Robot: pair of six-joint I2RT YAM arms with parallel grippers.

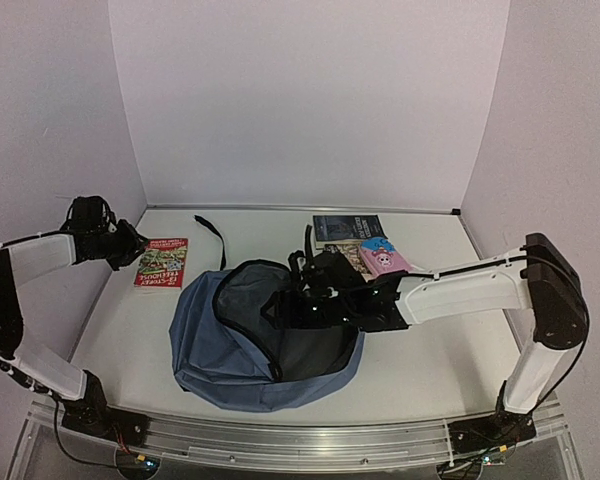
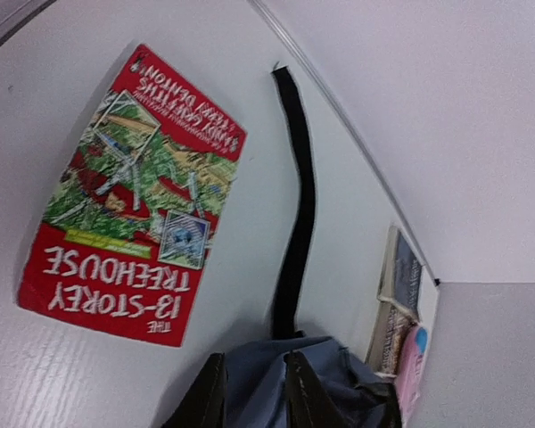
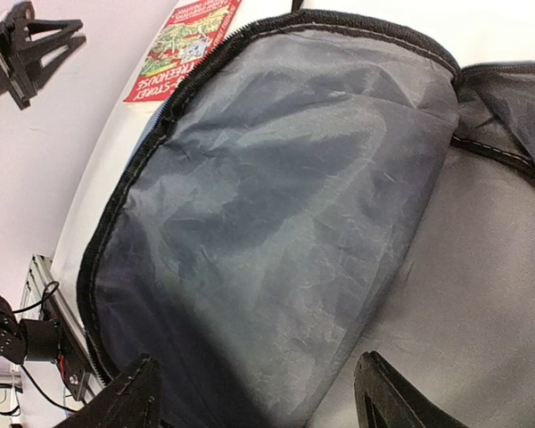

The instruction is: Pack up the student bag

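The blue-grey backpack (image 1: pixel 215 350) lies on the table with its main compartment open, its grey lining (image 3: pixel 276 196) filling the right wrist view. A red treehouse book (image 1: pixel 162 265) rests flat at the table's left, cover up, also whole in the left wrist view. Beside its upper left part in the top view, my left gripper is open with an empty gap between its fingers; the book lies clear of them. Over the bag's opening, my right gripper stands open, fingers wide apart, nothing visibly held between them.
A dark book (image 1: pixel 347 226), a partly covered book (image 1: pixel 352 256) and a pink pouch-like item (image 1: pixel 384 258) lie at the back right. A black strap (image 2: pixel 296 196) stretches from the bag toward the back wall. The table's right side is otherwise free.
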